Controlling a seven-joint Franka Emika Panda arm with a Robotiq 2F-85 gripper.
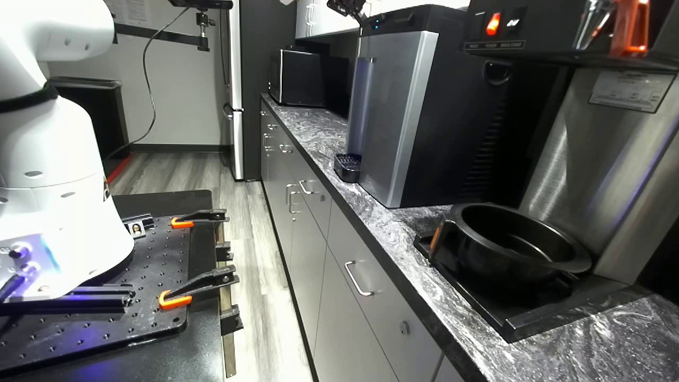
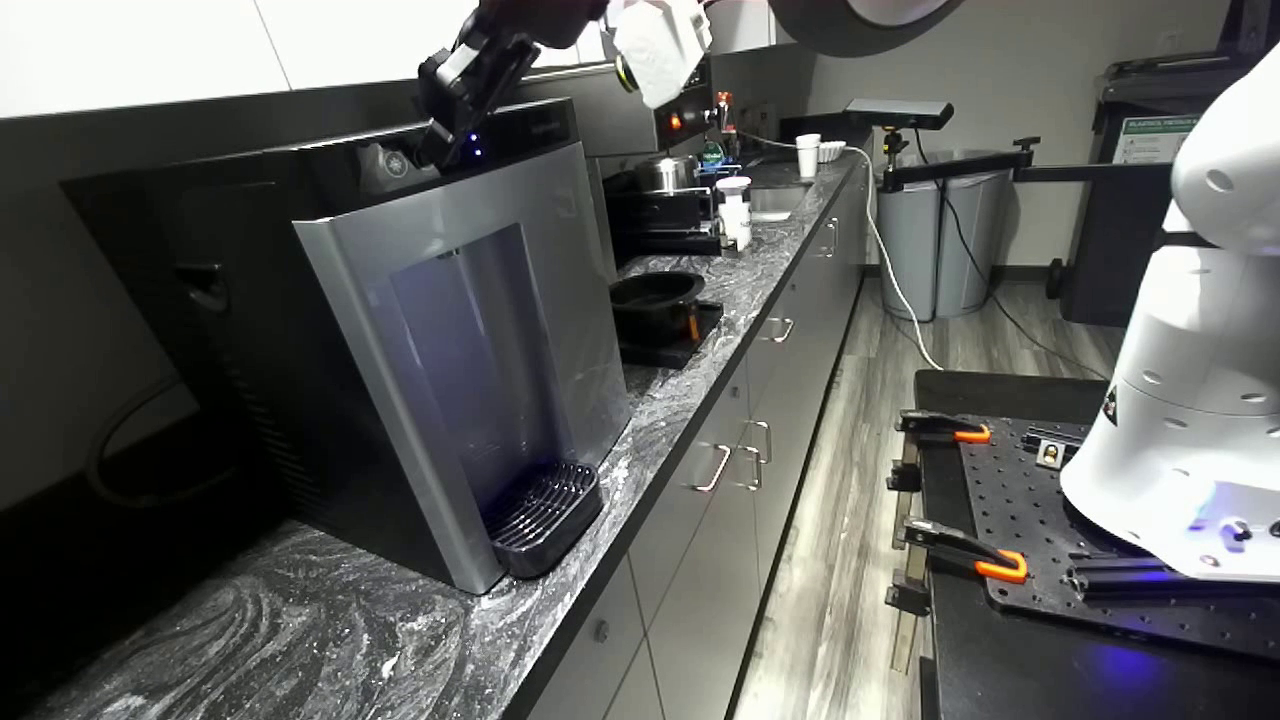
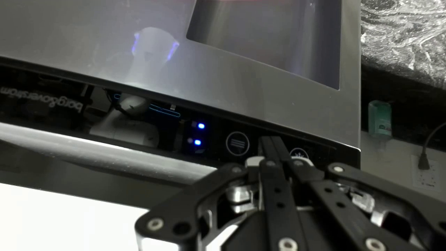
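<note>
My gripper is shut with nothing showing between its fingers. In the wrist view its tips overlap the glossy black control strip of the water dispenser (image 3: 267,100), between a round striped icon (image 3: 237,143) and a round star-like icon (image 3: 299,154) that the fingers partly cover. Two blue lights (image 3: 199,134) glow farther left on the strip. From the side, the gripper (image 2: 439,142) stands at the top front of the dispenser (image 2: 360,300); whether the tips touch the panel cannot be told. A drip tray (image 2: 546,510) sits empty below the dispensing recess.
A black pot (image 1: 515,242) stands on a dark base on the marbled counter (image 1: 611,337), near the dispenser. A microwave (image 1: 299,77) is farther along. Across the aisle, the robot's base is on a perforated plate (image 1: 146,274) with orange-tipped clamps (image 1: 175,299).
</note>
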